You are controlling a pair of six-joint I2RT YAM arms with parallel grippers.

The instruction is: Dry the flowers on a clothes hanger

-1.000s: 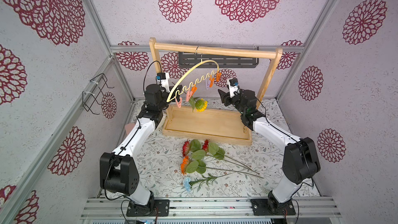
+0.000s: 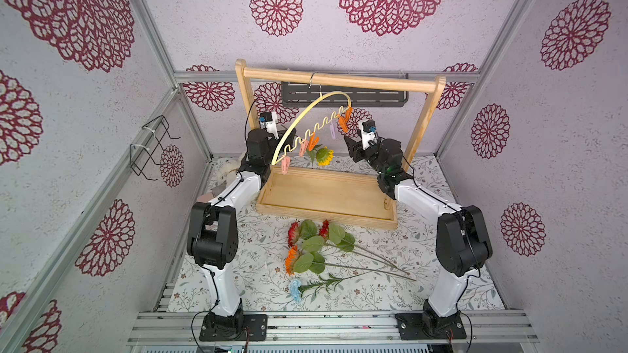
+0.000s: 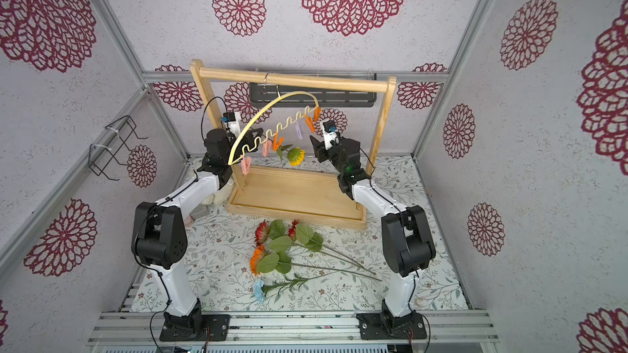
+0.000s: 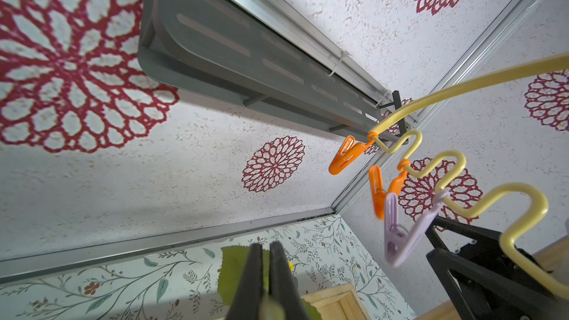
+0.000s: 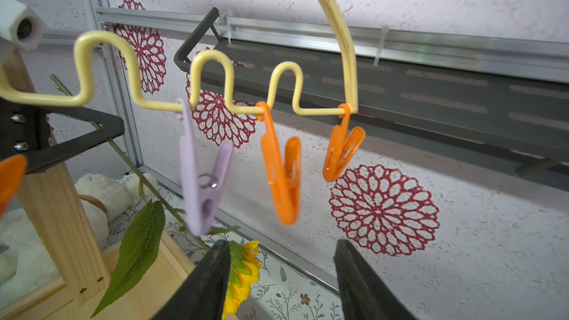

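Observation:
The yellow hanger point(image 2: 301, 114) hangs tilted from the wooden rack, carrying orange, purple and pink clips. In the right wrist view, a purple clip point(image 5: 201, 172) and two orange clips, the nearer orange clip point(image 5: 281, 172) and one farther right, hang above my right gripper. Its fingers stand apart with nothing between them. My left gripper point(image 2: 289, 136) is shut on the stem of the sunflower point(image 2: 325, 157), behind the hanger. The stem point(image 5: 121, 154) slants down to the yellow head, held in the air. In the left wrist view, the closed fingers point(image 4: 255, 278) hide the grip point.
A wooden tray base point(image 2: 320, 196) under the rack is empty. Red flowers point(image 2: 293, 233), an orange flower point(image 2: 291, 260) and a blue flower point(image 2: 295, 290) lie on the table in front. The wooden crossbar point(image 2: 366, 81) and grey shelf point(image 2: 386, 97) are close behind.
My left arm has moved right and the sunflower has shifted slightly right and up. The hanger and its clips have swung. My right arm has shifted slightly.

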